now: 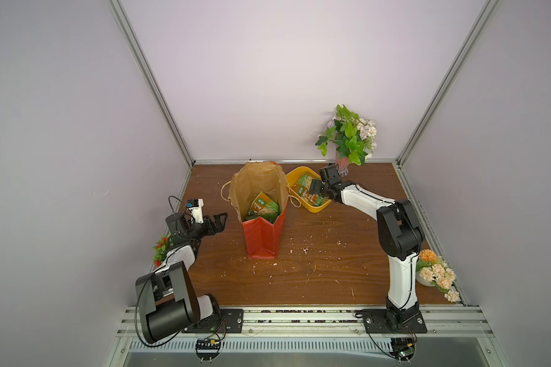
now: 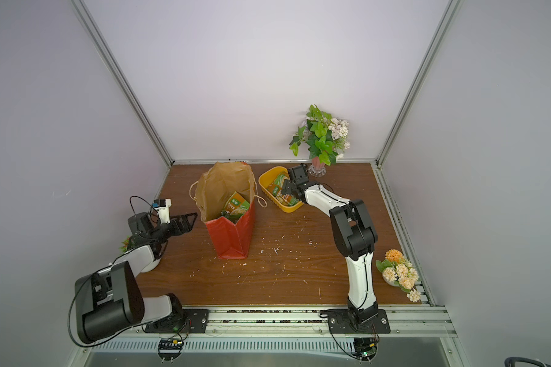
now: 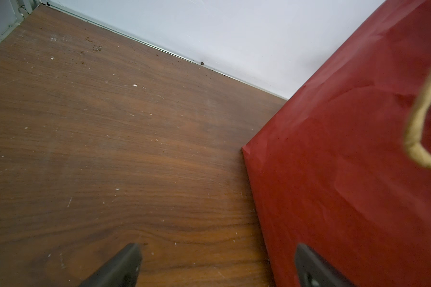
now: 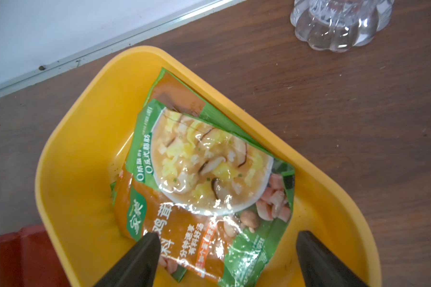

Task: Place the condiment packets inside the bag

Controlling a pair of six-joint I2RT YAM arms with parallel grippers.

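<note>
A red paper bag (image 1: 262, 238) with a brown inside and rope handles stands in the middle, green-and-orange packets (image 1: 263, 204) in it. Just right of it a yellow tray (image 2: 265, 179) holds more condiment packets (image 4: 206, 191), stacked. My right gripper is open over the tray, close above the top packet, its fingers on either side of the packet's lower part. My left gripper stands open left of the bag, with nothing between its fingers.
A vase (image 4: 340, 21) with leaves and white flowers is right of the tray's back end. Flower pots sit at the front right corner (image 1: 437, 275) and beside the left arm. The table's front middle (image 1: 324, 269) is clear apart from small scraps.
</note>
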